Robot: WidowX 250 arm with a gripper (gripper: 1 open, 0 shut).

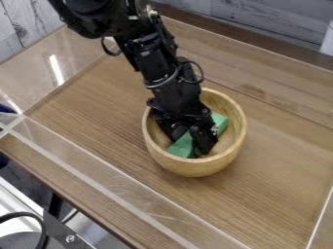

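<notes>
A light wooden bowl (221, 161) sits on the wooden table, right of the middle of the camera view, with a green object (182, 146) inside it. The black arm reaches down from the top, and its gripper (196, 134) is low inside the bowl, over the green object and partly covering it. The fingers are dark and blurred against each other, so their spacing is unclear.
The wooden table (78, 126) has bare room to the left and right of the bowl. A clear strip runs across its near left part, with white and dark items beyond the lower-left edge. A white wall is at the top right.
</notes>
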